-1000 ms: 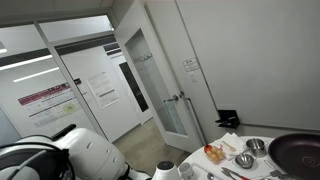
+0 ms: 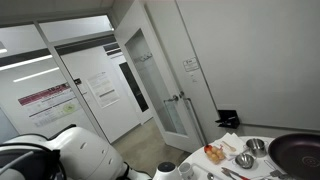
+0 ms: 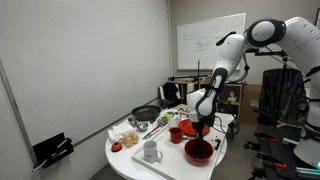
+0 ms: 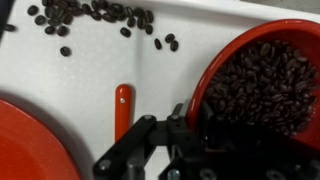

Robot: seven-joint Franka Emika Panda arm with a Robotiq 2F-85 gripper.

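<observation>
A red bowl (image 4: 212, 75) of dark coffee beans (image 4: 262, 85) fills the right of the wrist view. My gripper is shut on its near-left rim, though the dark fingers partly hide the contact. In exterior view 2 the gripper (image 3: 202, 138) reaches down to the bowl (image 3: 198, 153) at the front of the white table. Whether the bowl rests on the surface or hangs just above it, I cannot tell. Loose beans (image 4: 90, 10) lie scattered on the white surface, beside a red-handled utensil (image 4: 123, 110).
A red plate (image 4: 25, 145) lies left of the utensil. Around the bowl stand a white mug (image 3: 152, 152) and a red mug (image 3: 175, 133); a tomato (image 3: 115, 147) sits at the table's left. The dark pan (image 3: 145, 112) is farther back.
The white arm at the bottom left of exterior view 1 has shifted slightly to the left. The table items seen there have stayed put.
</observation>
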